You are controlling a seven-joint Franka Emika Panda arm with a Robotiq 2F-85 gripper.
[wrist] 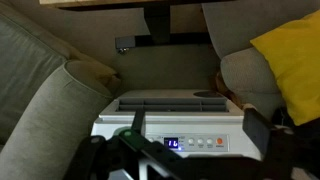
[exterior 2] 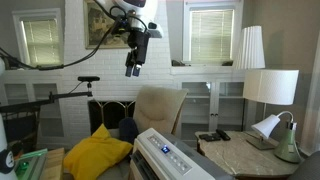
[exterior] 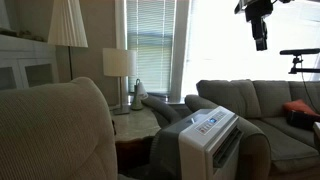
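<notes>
A white appliance with a control panel (wrist: 187,141), a lit display and several buttons stands below my gripper in the wrist view. Dark vent slots run along its top. From the side, the same white appliance (exterior: 212,143) appears in exterior view 1, and again as the white unit (exterior 2: 172,158) in exterior view 2. High in the air hangs my gripper (exterior 2: 133,70), pointing down and touching nothing. The wrist view has dark fingers spread apart at the bottom, with the panel showing between them and nothing held.
A yellow cloth (exterior 2: 97,153) lies to the left in exterior view 2. Beige armchair (exterior 2: 158,107), grey sofa (exterior: 255,105) and a table with a white lamp (exterior 2: 272,88) surround the appliance. Open air lies around the gripper.
</notes>
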